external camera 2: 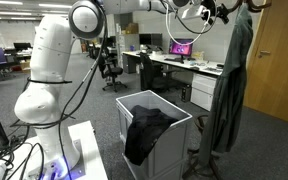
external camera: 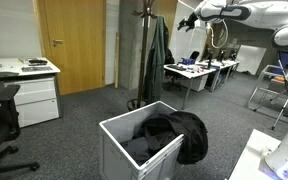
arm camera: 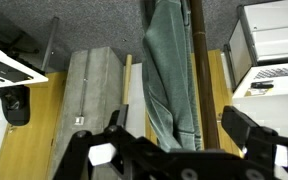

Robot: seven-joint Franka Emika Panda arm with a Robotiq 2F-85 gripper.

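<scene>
My gripper stands open in the wrist view, its two black fingers wide apart. Beyond them hangs a grey-green garment (arm camera: 169,78), with no contact visible. The garment (external camera: 158,58) hangs from a tall wooden coat rack (external camera: 145,62); in exterior view 2 the same long garment (external camera 2: 227,90) falls along the rack's side. High up near the rack's top, my gripper (external camera 2: 220,14) is at the end of the outstretched arm. A grey bin (external camera: 115,158) on the floor has dark clothing (external camera 2: 148,132) in it, partly draped over the rim.
White desks (external camera 2: 199,88) with monitors stand behind the arm. A wooden door (external camera: 72,55) and a white cabinet (external camera: 36,98) are across the room. Carpet (external camera: 69,130) left of the bin is clear. The arm's white base stands on a white table (external camera 2: 88,150).
</scene>
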